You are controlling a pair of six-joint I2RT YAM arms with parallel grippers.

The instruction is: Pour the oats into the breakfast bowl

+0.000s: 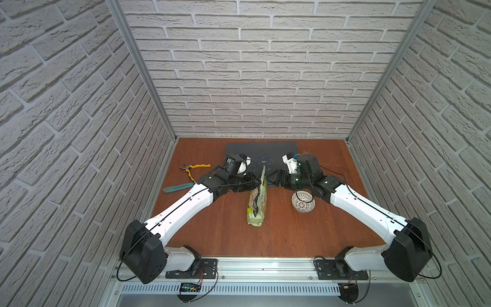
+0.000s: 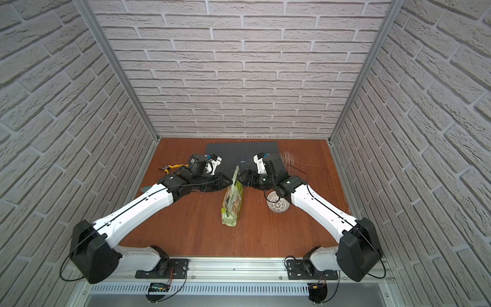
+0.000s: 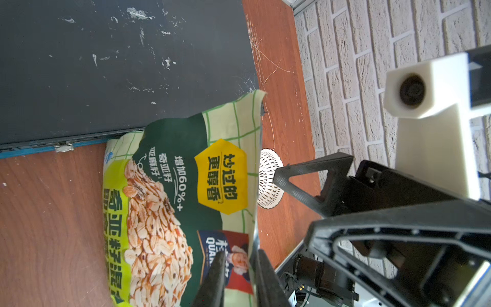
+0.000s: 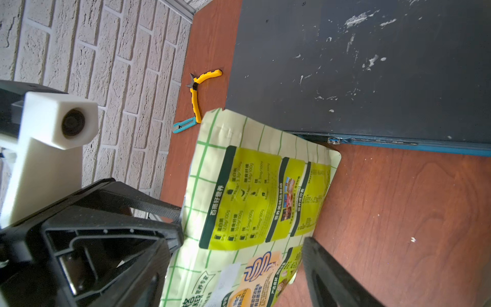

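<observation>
The green and cream oats bag (image 1: 257,204) stands upright in the middle of the table, its top edge rising between my two grippers. Left of that top is my left gripper, its fingers part open, with the bag's printed front showing in the narrow gap. From the other side, my right gripper faces the bag's back (image 4: 255,199) with its fingers part open. Whether either gripper touches the bag is hard to tell. A white lattice bowl (image 1: 303,202) rests on the table to the right, partly under the right arm.
A dark panel (image 1: 260,148) lies along the back of the table. Yellow-handled pliers (image 1: 199,165) and a light blue tool (image 1: 176,188) lie at the left. Bare wood (image 1: 286,235) is free in front of the bowl.
</observation>
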